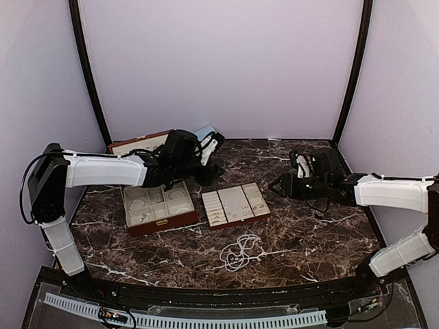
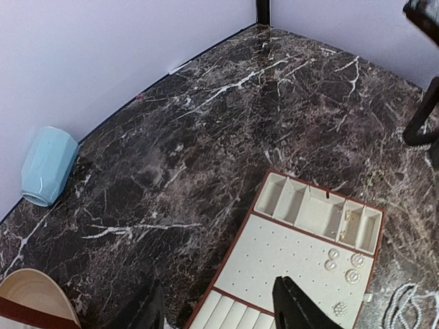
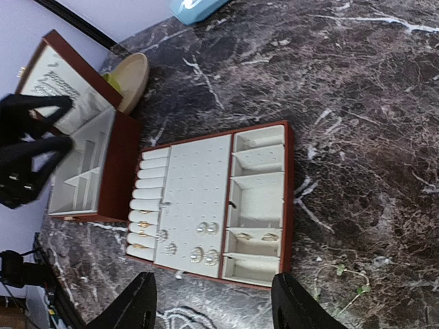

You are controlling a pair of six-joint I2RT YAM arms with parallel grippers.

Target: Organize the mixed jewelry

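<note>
My left gripper is open and empty, above and left of the flat jewelry tray (image 1: 236,203). My right gripper, open with nothing between its fingers, hangs right of the tray. Small gold pieces lie on the tray's padded rolls (image 3: 142,224), and several pale round earrings (image 3: 211,227) sit on its middle panel. In a side compartment are gold-coloured bits (image 3: 269,237). A thin loop of chain (image 3: 341,269) lies on the table near my right gripper. The red-brown jewelry box (image 1: 161,223) stands open at left, bracelet-like rings (image 1: 138,204) inside; the left arm covers part of its lid.
A tangled white cord or necklace (image 1: 240,253) lies on the dark marbled table in front of the tray. Towards the back wall sits a light blue object (image 2: 49,166), and a round beige item (image 3: 130,81) stands beside the box. The back right of the table is clear.
</note>
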